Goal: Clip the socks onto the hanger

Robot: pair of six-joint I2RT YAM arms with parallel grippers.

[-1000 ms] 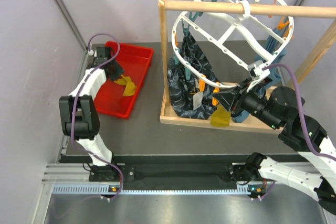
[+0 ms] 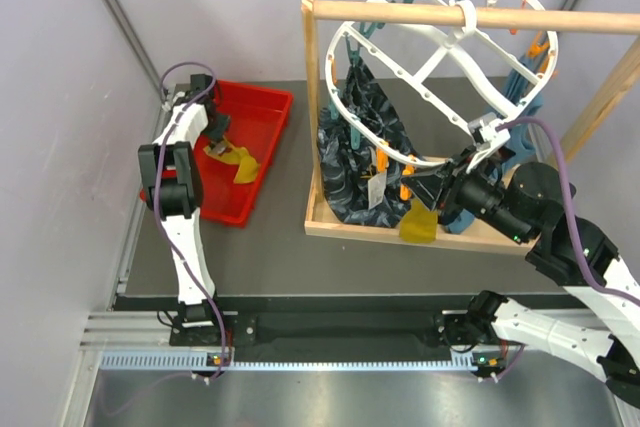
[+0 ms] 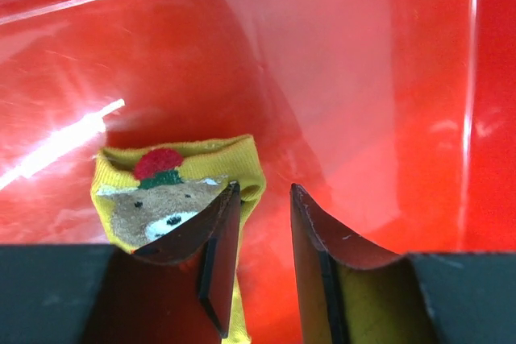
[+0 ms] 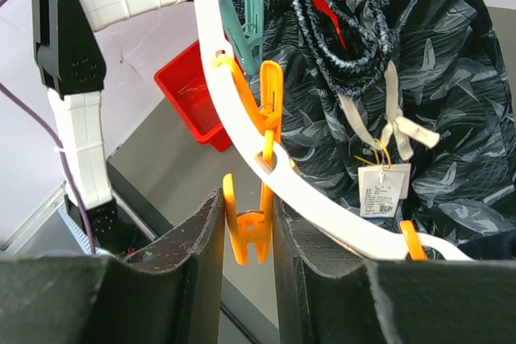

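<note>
In the red bin (image 2: 250, 107) lies a yellow sock (image 2: 245, 167); its cuff with a bear face (image 3: 173, 207) sits at the fingertips of my left gripper, whose fingers are part open, apart from each other. My right gripper is shut on an orange clip (image 4: 250, 231) on the white hanger ring (image 4: 322, 215). Below that ring, a yellow sock (image 2: 419, 225) hangs in the top view, mostly hidden in the right wrist view.
A wooden frame (image 2: 420, 15) carries the hanger with several teal and orange clips, above dark crumpled fabric (image 2: 355, 167) with a tag. Bare grey table (image 2: 260, 257) lies between bin and frame.
My left gripper has shifted within the bin, toward its back, uncovering more of the yellow sock. The right arm has hardly moved.
</note>
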